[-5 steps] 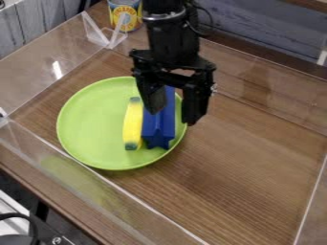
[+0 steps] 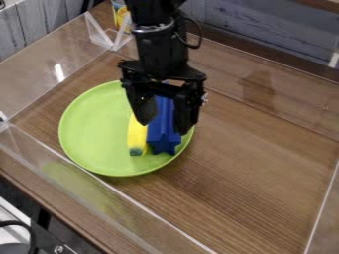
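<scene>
The black gripper (image 2: pixel 163 102) hangs over a green plate (image 2: pixel 93 139), its two fingers spread on either side of a blue block (image 2: pixel 165 133). Whether the fingers touch the block is hard to tell. A yellow object (image 2: pixel 137 139) lies on the plate just left of the block, partly hidden under the gripper.
A can (image 2: pixel 119 18) stands at the back left. The wooden table (image 2: pixel 259 164) is clear to the right of the plate. Clear panels edge the table at left and right.
The gripper has shifted left, from the right side of the blue block to more squarely over it and the yellow object. The plate and objects look unmoved.
</scene>
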